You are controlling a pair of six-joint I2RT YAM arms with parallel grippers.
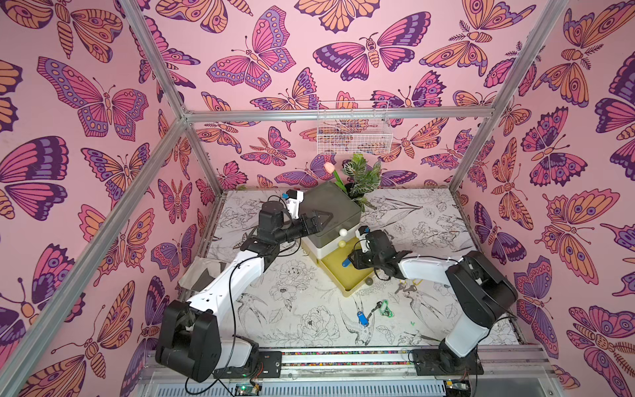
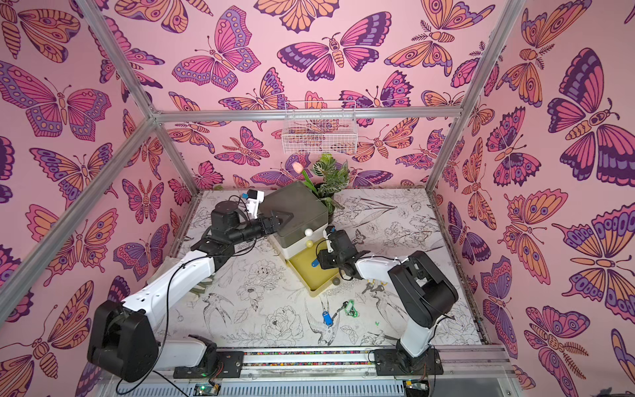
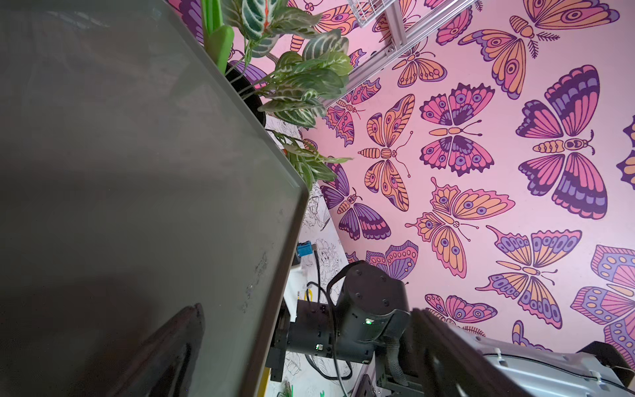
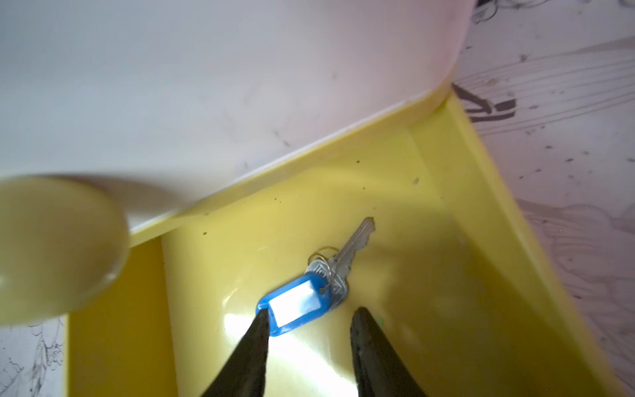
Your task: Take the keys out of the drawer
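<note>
Inside the pulled-out yellow drawer (image 1: pixel 340 282) lie keys (image 4: pixel 347 254) on a ring with a blue tag (image 4: pixel 295 304). They rest flat on the drawer floor, near its inner end. My right gripper is open just above them, its fingers (image 4: pixel 251 357) on the near side of the tag and nothing gripped. From the top left view, part of the blue tag (image 1: pixel 346 262) shows beside the right gripper. My left gripper is open over the grey top of the drawer unit (image 3: pixel 165 198), empty between its fingers.
A second blue-tagged key set (image 1: pixel 362 319) and a green item (image 1: pixel 385 309) lie on the table in front of the drawer. More keys (image 1: pixel 404 288) lie right of it. Pale round knobs (image 1: pixel 342 233) stick out from the unit. A potted plant (image 1: pixel 363 177) stands behind.
</note>
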